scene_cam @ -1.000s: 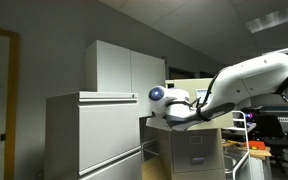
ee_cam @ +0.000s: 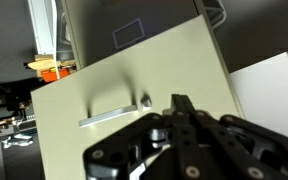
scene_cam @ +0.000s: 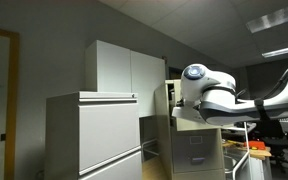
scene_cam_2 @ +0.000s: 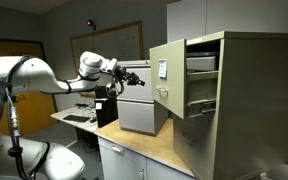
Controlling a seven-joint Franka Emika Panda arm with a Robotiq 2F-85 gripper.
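Observation:
A tall cabinet (scene_cam_2: 254, 95) stands with its cream door (scene_cam_2: 170, 72) swung open, showing shelves with grey items inside. My gripper (scene_cam_2: 144, 81) is in front of that door, to its left in exterior view 2, and looks shut with nothing visible between its fingers. In the wrist view a cream panel fills much of the picture, carrying a silver bar handle (ee_cam: 108, 116) and a small round lock (ee_cam: 147, 102). The gripper's dark body (ee_cam: 189, 145) covers the lower right there. Whether the fingertips touch the panel cannot be told.
A wooden counter (scene_cam_2: 149, 146) runs below the cabinet, with a white drawer unit (scene_cam_2: 137, 115) at its back. Another white drawer cabinet (scene_cam: 109, 135) stands left in exterior view 1. Open air lies around the arm.
Over the last second my arm has moved right and upward in exterior view 1, away from the white drawer cabinet.

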